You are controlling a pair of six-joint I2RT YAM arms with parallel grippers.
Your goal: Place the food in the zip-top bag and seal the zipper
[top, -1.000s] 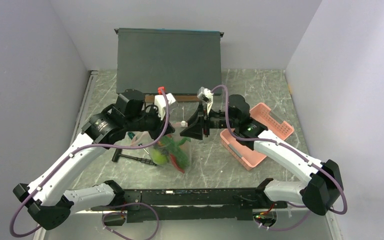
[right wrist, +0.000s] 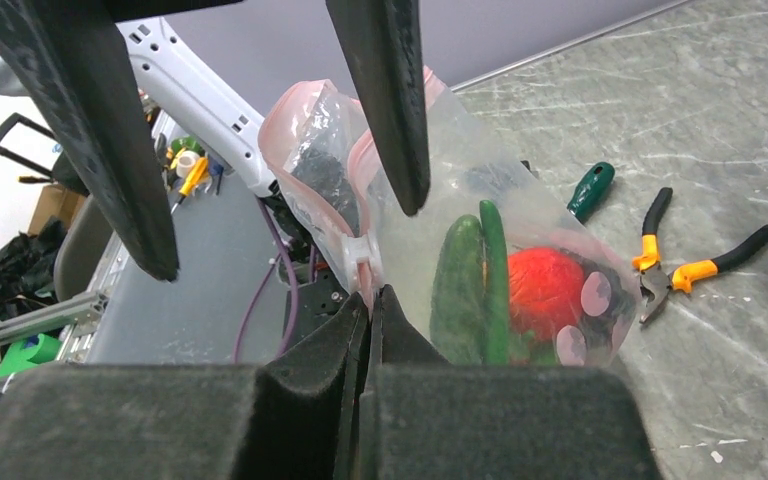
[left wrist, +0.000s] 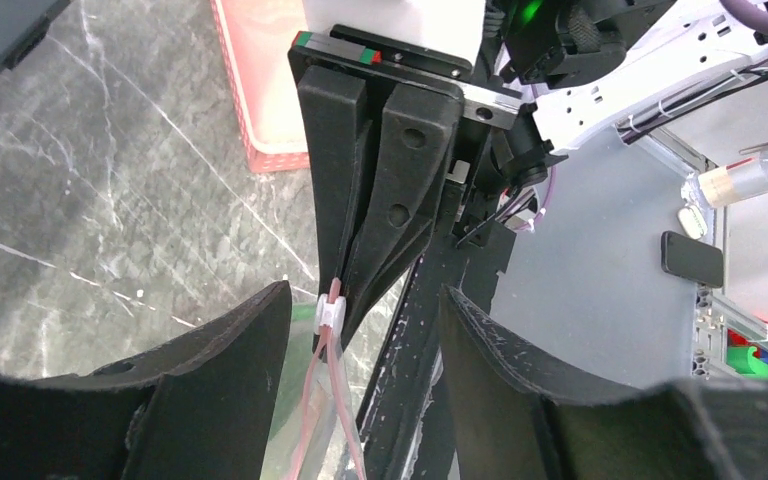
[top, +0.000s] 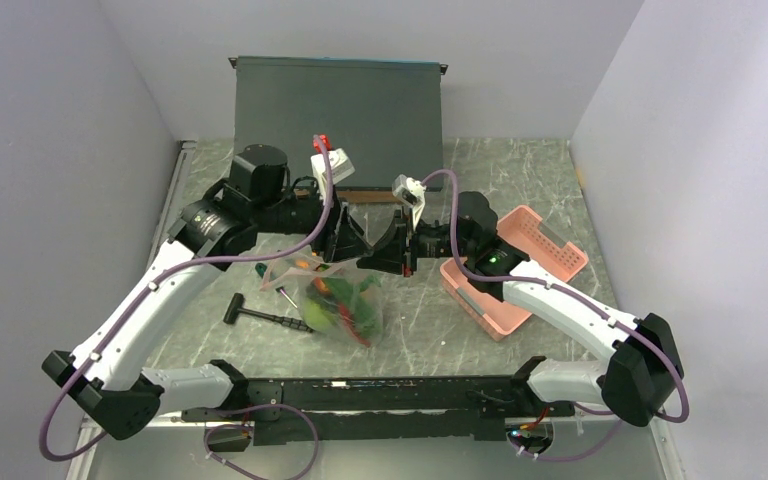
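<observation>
The clear zip top bag [top: 335, 300] lies with its mouth raised, holding a cucumber [right wrist: 457, 285], a long green vegetable [right wrist: 494, 270] and a red item [right wrist: 545, 290]. My right gripper is shut on the bag's corner, at the end of the pink zipper. A white slider [left wrist: 331, 312] sits on the zipper right by its tips. Around that end, my left gripper stands open, its fingers on either side of the slider and not closed on it. From above, the left gripper [top: 360, 247] hides the slider.
A pink basket [top: 505, 318] stands right of the bag. A black hammer [top: 260, 318] lies to its left, and pliers [right wrist: 672, 275] and a green-handled tool [right wrist: 591, 192] lie close by. Bare table separates bag and basket.
The right gripper's fingers have closed at the bag's corner. My left gripper has opened and moved right and slightly up in the top view, over the slider end.
</observation>
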